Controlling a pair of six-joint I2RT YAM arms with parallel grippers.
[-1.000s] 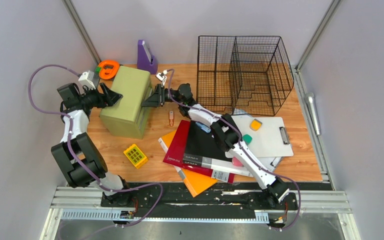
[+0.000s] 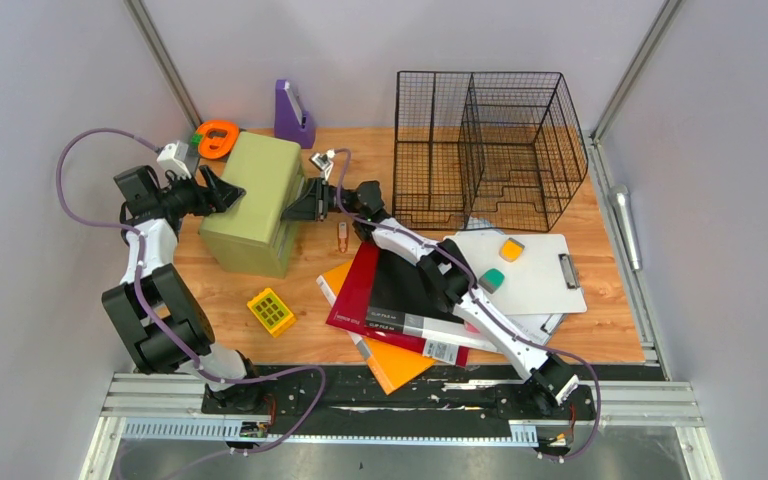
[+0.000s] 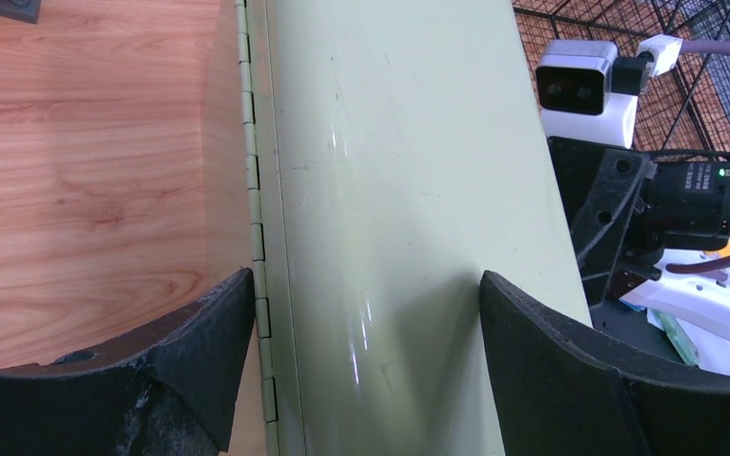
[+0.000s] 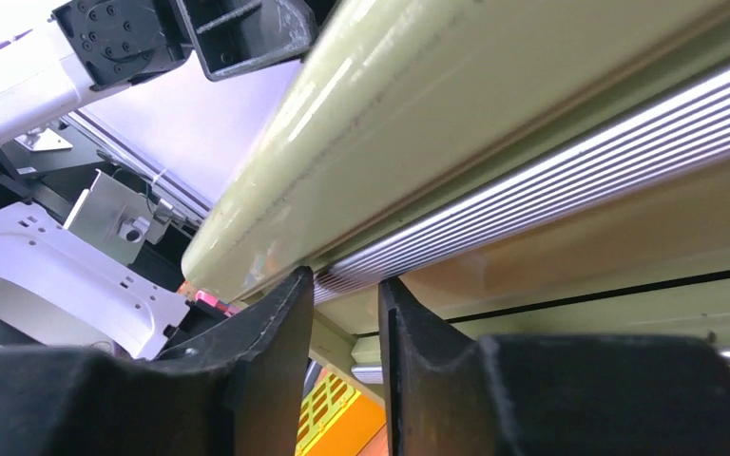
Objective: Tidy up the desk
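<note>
A pale green drawer box (image 2: pixel 250 190) stands at the left of the wooden desk. My left gripper (image 2: pixel 224 194) is at the top of it, fingers apart; in the left wrist view the green top (image 3: pixel 390 190) shows between them. At the box's drawer side is my right gripper (image 2: pixel 307 205). Its fingers (image 4: pixel 276 351) stand a narrow gap apart, right by the ribbed metal strip (image 4: pixel 551 190) on the front. Whether they touch the strip is unclear. A red file (image 2: pixel 352 290), a black file (image 2: pixel 400 285) and an orange folder (image 2: pixel 395 365) lie overlapping at front centre.
A black wire rack (image 2: pixel 468 130) occupies the back right. A white clipboard (image 2: pixel 550 285) bears a yellow block (image 2: pixel 511 250). Near the box are a yellow brick (image 2: pixel 271 312), an orange tape dispenser (image 2: pixel 217 140), a purple holder (image 2: pixel 293 115) and a small cutter (image 2: pixel 342 237).
My right wrist and forearm have shifted slightly towards the front, with the fingers still at the drawer side. The arm now covers a blue item on the black file. My left arm looks unmoved.
</note>
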